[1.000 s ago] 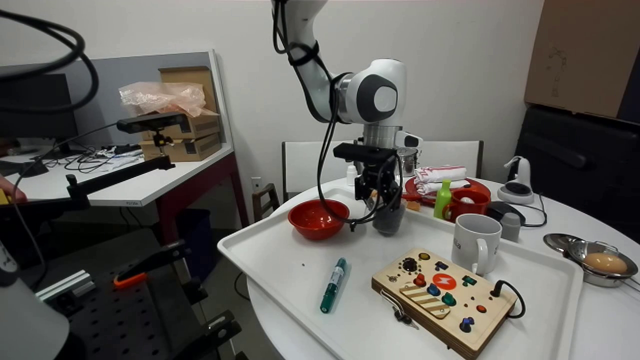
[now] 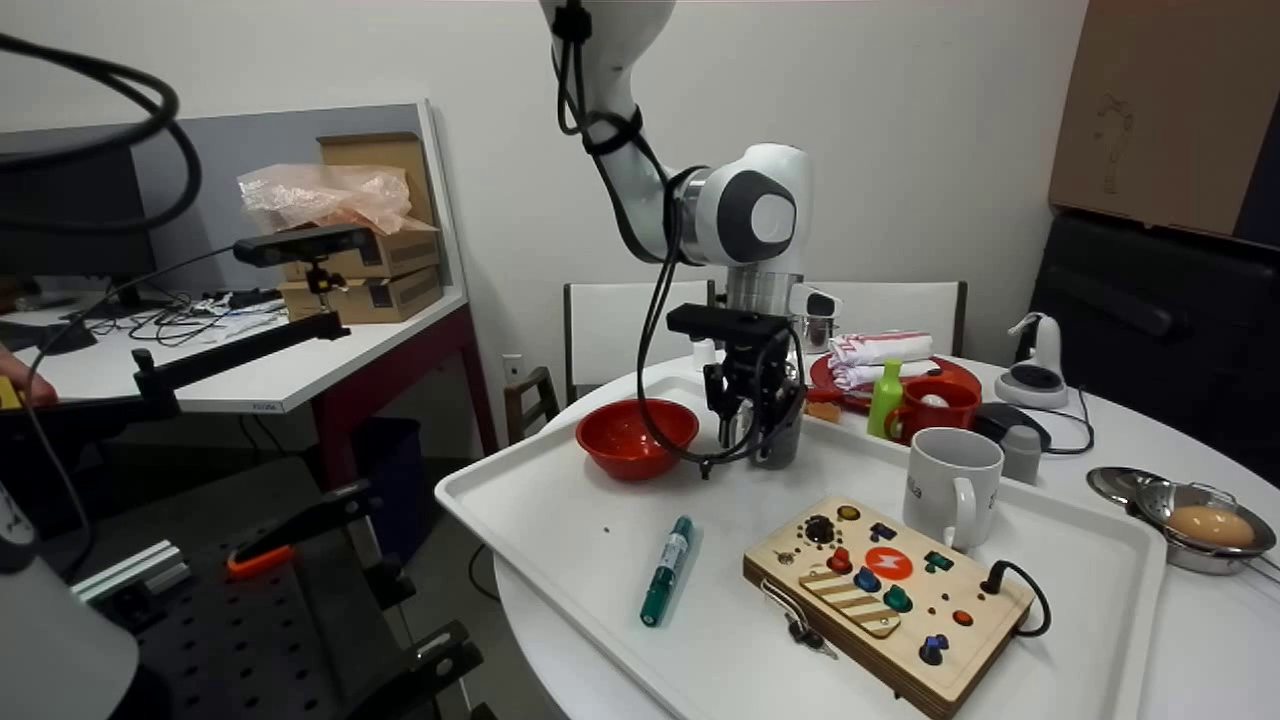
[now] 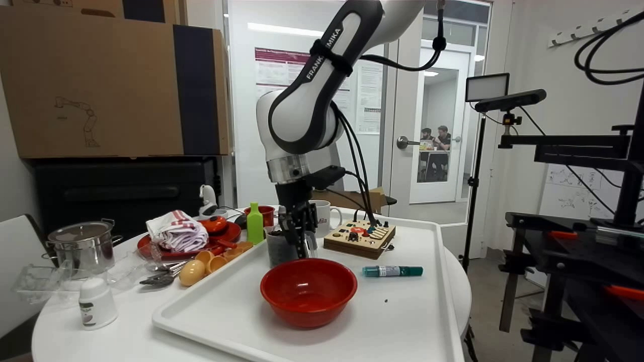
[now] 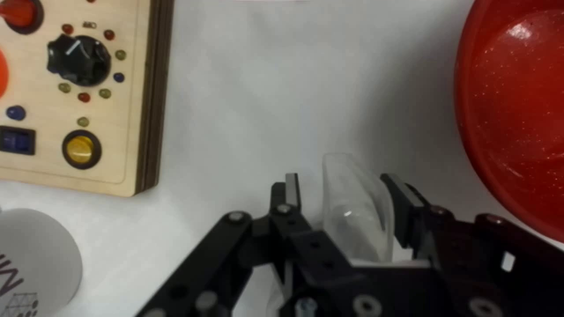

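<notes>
My gripper points down over the tray, its fingers part open around the clear handle (image 4: 354, 216) of a container. A gap shows between the left finger and this handle, while the right finger is close to it. In exterior view 1 the dark grey container (image 2: 782, 446) stands on the tray beside the gripper (image 2: 734, 444), partly hidden by it. Exterior view 2 shows the container (image 3: 279, 249) behind the red bowl (image 3: 308, 295). The bowl's inside, as far as it shows, looks empty.
On the white tray (image 2: 576, 552) are a wooden button box (image 2: 894, 600), a green marker (image 2: 667, 570) and a white mug (image 2: 951, 480). A green bottle (image 2: 887, 398) and a red plate with a cloth stand beyond the tray edge. The tray's front left is mostly clear.
The arm has come down slightly. The grey container, tilted at the gripper before, now stands more upright and a little lower on the tray.
</notes>
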